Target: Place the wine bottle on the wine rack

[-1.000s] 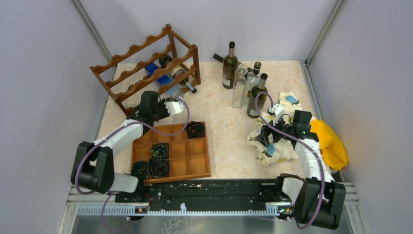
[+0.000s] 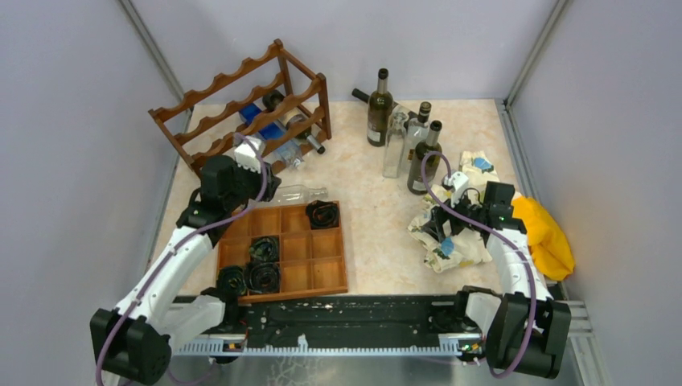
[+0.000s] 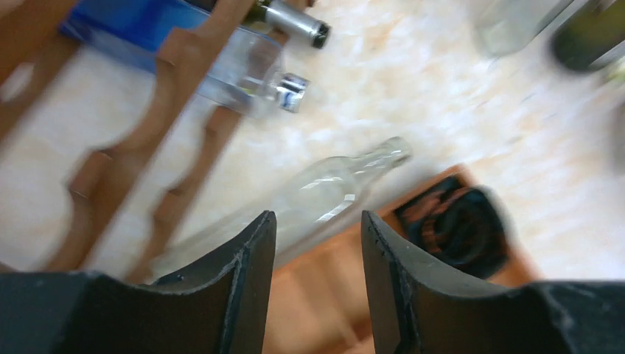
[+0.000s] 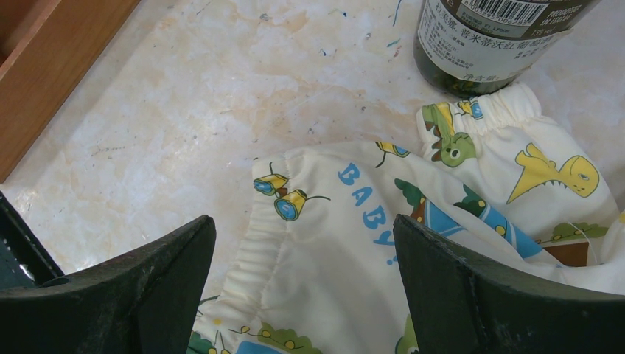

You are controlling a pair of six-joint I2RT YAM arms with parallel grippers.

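Note:
A clear bottle (image 2: pixel 299 195) lies on its side between the wooden rack (image 2: pixel 217 145) and the divided tray, beneath my left gripper in its wrist view. That gripper is part open, nothing between its fingers. The rack holds a blue bottle (image 2: pixel 256 119) and a dark bottle with pale label (image 2: pixel 292 118). Upright bottles (image 2: pixel 378 112) stand at the back right. My right gripper stands open over printed white cloth (image 4: pixel 324 243), a labelled dark bottle (image 4: pixel 479 37) beyond it.
The divided tray (image 2: pixel 297 273) with several dark coils is at front left. A yellow cloth (image 2: pixel 547 245) lies at far right. Bare tabletop (image 2: pixel 374 225) shows between tray and white cloth.
My left arm has risen from low by the lying bottle, its gripper turned, uncovering more of that bottle in the top view. The right arm stays still.

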